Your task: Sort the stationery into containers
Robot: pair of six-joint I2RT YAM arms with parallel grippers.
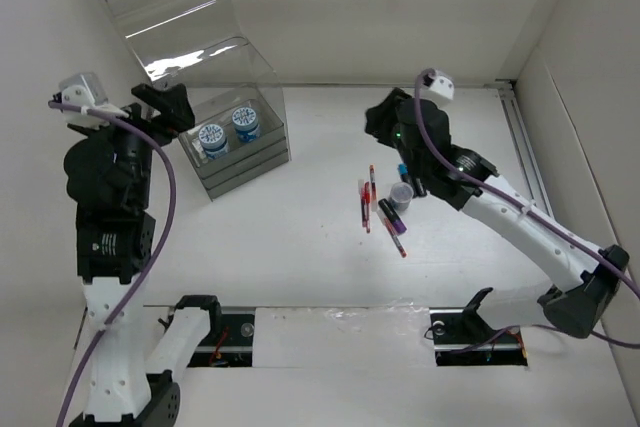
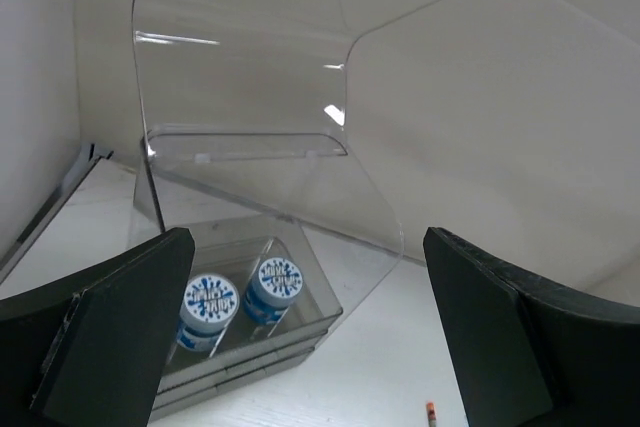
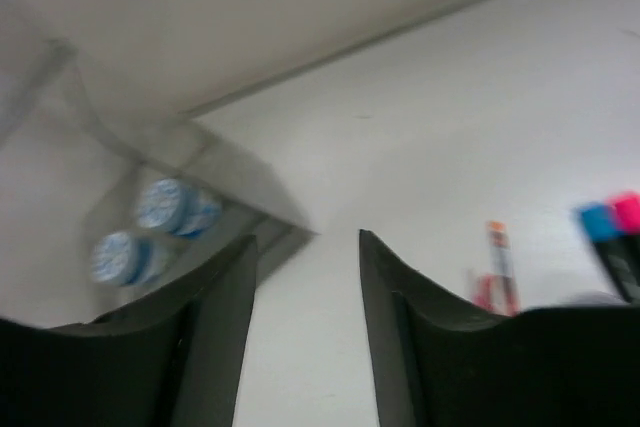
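Note:
A clear lidded container (image 1: 230,169) at the back left holds two blue-and-white jars (image 1: 245,123), its lid (image 2: 250,37) raised. On the table's right lie several thin pens (image 1: 365,207), markers (image 1: 392,217) and a small translucent cup (image 1: 400,197). My left gripper stands open at the container's left, empty, facing the jars. My right gripper is over the table near the pens, its fingers part open with nothing visible between them; its wrist view is blurred.
The table (image 1: 300,257) is clear in the middle front. Walls (image 1: 590,97) bound the back and sides, with a metal rail along the right edge.

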